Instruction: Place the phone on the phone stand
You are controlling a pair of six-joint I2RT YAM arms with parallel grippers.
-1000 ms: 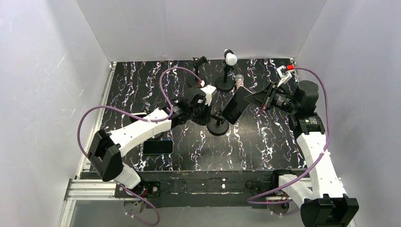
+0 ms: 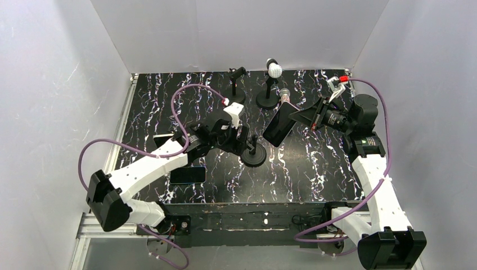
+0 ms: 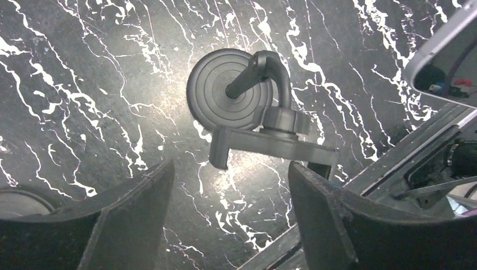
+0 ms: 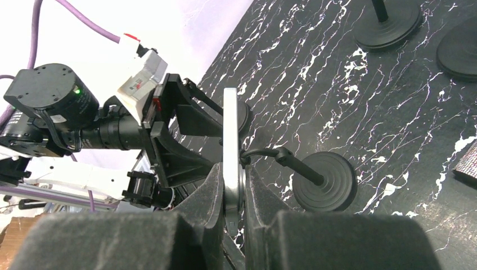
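Note:
A black phone stand (image 2: 253, 157) stands near the table's middle; the left wrist view shows its round base (image 3: 207, 93) and bracket (image 3: 273, 145). My left gripper (image 2: 246, 143) hangs over the stand, its fingers parted (image 3: 227, 219) either side below the bracket, with no grip visible. My right gripper (image 2: 298, 117) is shut on a black phone (image 2: 277, 129), held tilted in the air just right of the stand; in the right wrist view the phone (image 4: 230, 140) appears edge-on between the fingers.
Two stands (image 2: 233, 98) and a cylindrical object (image 2: 284, 93) are at the back. Another phone (image 2: 188, 175) lies at the front left; more items are partly hidden under the left arm. The right front of the table is clear.
My left gripper and the stand beneath it have moved left and slightly toward the front. The right arm and phone stay where they were.

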